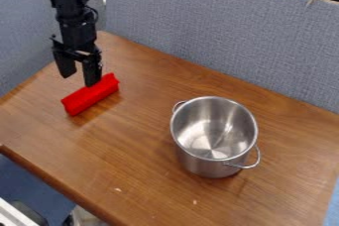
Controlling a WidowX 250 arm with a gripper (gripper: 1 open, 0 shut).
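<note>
My black gripper (78,69) hangs open at the upper left of the camera view, its two fingers spread just above a red block (90,94), which lies lengthwise at a slant on the wooden table. Nothing shows between the fingers. A steel pot (212,131) with two handles stands upright to the right of the block.
The wooden table (146,180) is clear in front of and behind the pot and block. Grey padded walls (225,42) border it at the back and left, and the table's edge runs along the lower left.
</note>
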